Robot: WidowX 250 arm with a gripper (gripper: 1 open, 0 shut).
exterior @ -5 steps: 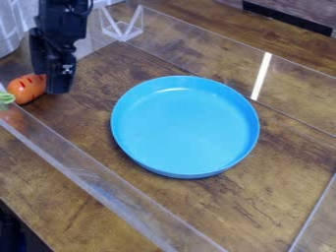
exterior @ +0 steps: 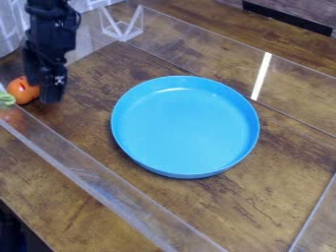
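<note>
The black gripper point(exterior: 39, 83) is at the upper left, open, its fingers pointing down beside and over an orange carrot point(exterior: 20, 91) with a pale green top, which lies by the left wall. The gripper partly hides the carrot. A large round blue plate point(exterior: 184, 125) rests in the middle of the wooden surface point(exterior: 210, 207).
Clear plastic walls point(exterior: 118, 197) border the work area at the lower left and along the right. A small white wire-like object point(exterior: 121, 25) is at the top. The wood around the plate is bare.
The gripper has moved slightly left and down, closer around the carrot. The plate has not moved.
</note>
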